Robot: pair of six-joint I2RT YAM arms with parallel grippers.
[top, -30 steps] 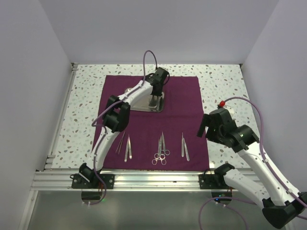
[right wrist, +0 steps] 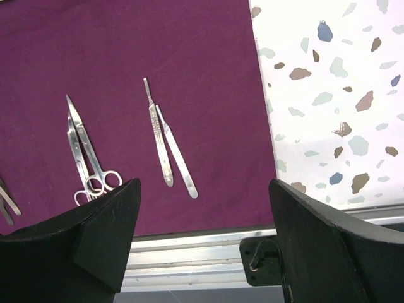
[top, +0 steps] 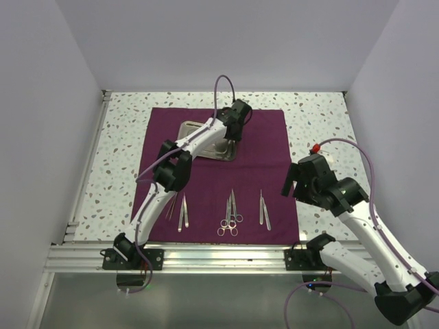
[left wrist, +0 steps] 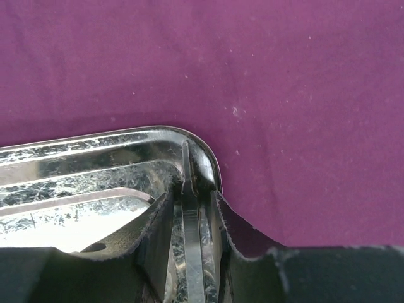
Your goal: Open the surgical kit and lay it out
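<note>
A shallow metal tray (top: 218, 155) lies on the purple cloth toward the back. In the left wrist view, a thin flat metal instrument (left wrist: 192, 243) lies along the tray's end wall, its tip near the rounded corner. My left gripper is part open, one finger on each side of this instrument, with visible gaps. Over the cloth's right edge, my right gripper (top: 289, 181) stands open and empty. Laid out at the front are tweezers (top: 183, 212), two pairs of scissors (top: 229, 223) and two scalpel handles (right wrist: 160, 142).
Bare purple cloth (top: 267, 137) stretches right of the tray and across the middle. A speckled tabletop (top: 319, 113) surrounds the cloth. Metal rails (top: 206, 255) run along the front edge.
My left gripper has shifted a little to the right and forward at the tray's right end. The right arm has barely moved, and the laid-out instruments are unchanged.
</note>
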